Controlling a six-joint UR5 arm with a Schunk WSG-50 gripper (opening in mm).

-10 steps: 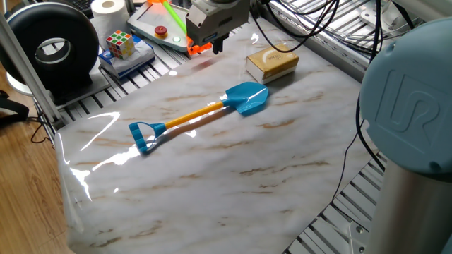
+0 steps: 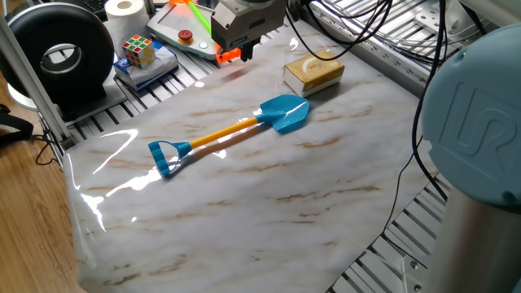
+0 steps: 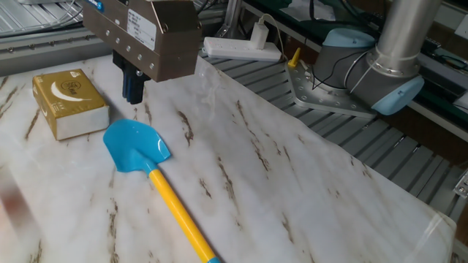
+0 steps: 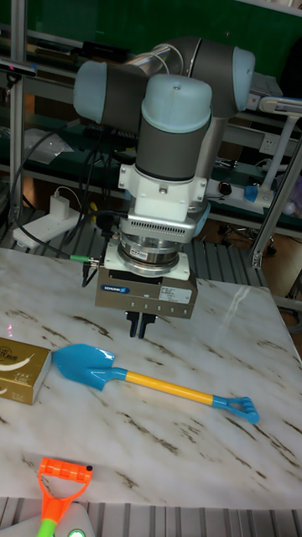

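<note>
A toy shovel [image 2: 224, 133] with a blue blade, yellow shaft and blue D-shaped grip lies flat on the marble-patterned table. In exterior view 2 its blade [image 3: 131, 146] is near the middle left, while the grip end is cut off. My gripper [image 4: 137, 335] hangs above the table, clear of the shovel, its two dark fingers pointing down close together. It looks shut, and nothing shows between the fingers. A gold tissue pack [image 3: 69, 102] lies just beyond the blade, also apart from the gripper [image 3: 132, 101].
Beyond one table edge are an orange-handled toy [image 4: 65, 479], a Rubik's cube [image 2: 139, 50] on a blue-white box [image 2: 146, 69], a paper roll [image 2: 128, 18] and a red button [image 2: 186, 36]. Black cables [image 2: 338, 49] hang near the arm. Much of the tabletop [image 2: 236, 228] is bare.
Over the last second my gripper has shifted slightly up and to the left in exterior view 1. The shovel and the tissue pack have stayed put.
</note>
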